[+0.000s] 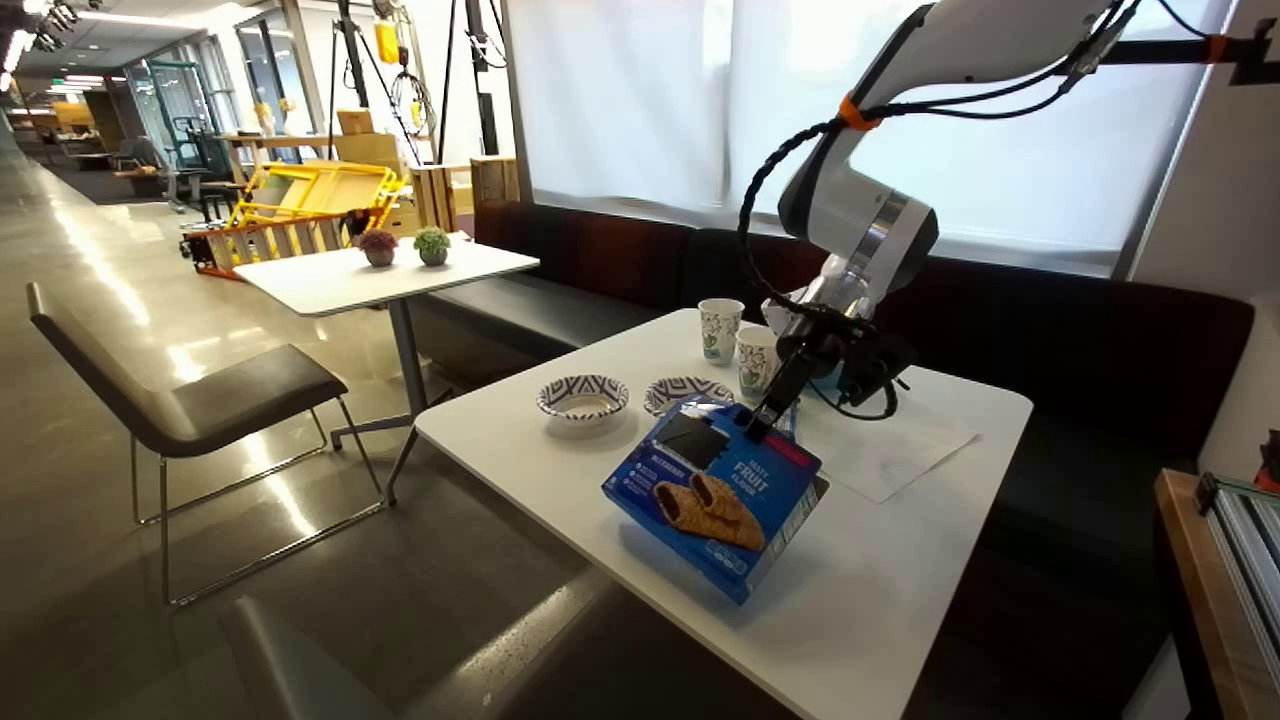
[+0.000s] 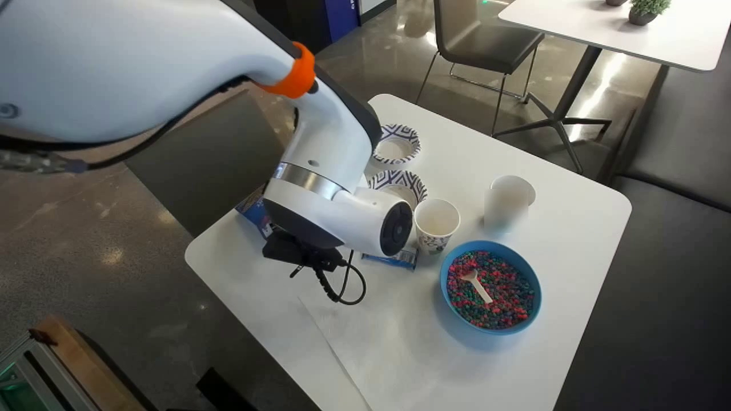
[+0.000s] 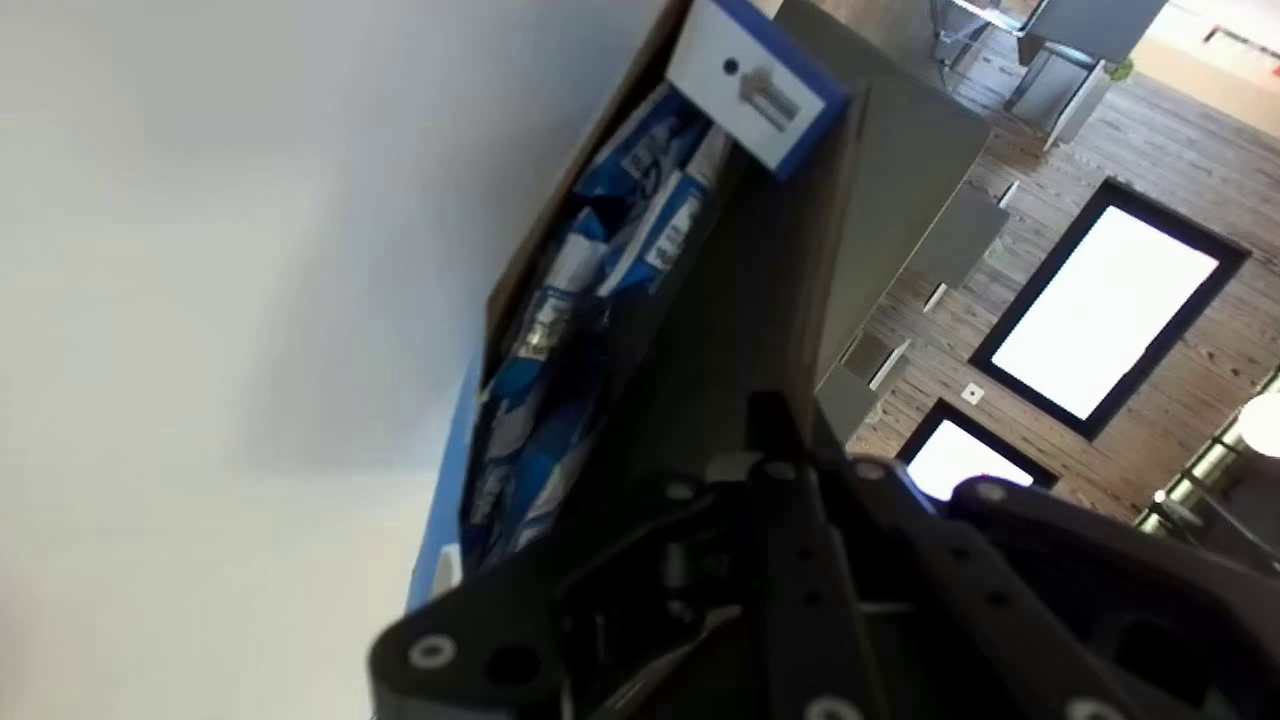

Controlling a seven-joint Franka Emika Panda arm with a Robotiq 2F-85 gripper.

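Note:
The blue fruit-bar box is tilted up, its far side raised over the table's front part. At its back upper edge my gripper is shut, seemingly pinching the thin cardboard wall. Looking into the box's open end in the wrist view, I see several blue-and-white wrapped bars along one side and a white-and-blue flap. The dark fingers meet the cardboard panel there; the exact contact is hard to make out. Exterior view 2 shows only a corner of the box behind the arm.
Two patterned paper bowls and two paper cups stand behind the box. A blue wrapped packet lies by one cup. Farther right is a blue bowl of coloured pieces with a spoon. A white paper sheet lies beside it.

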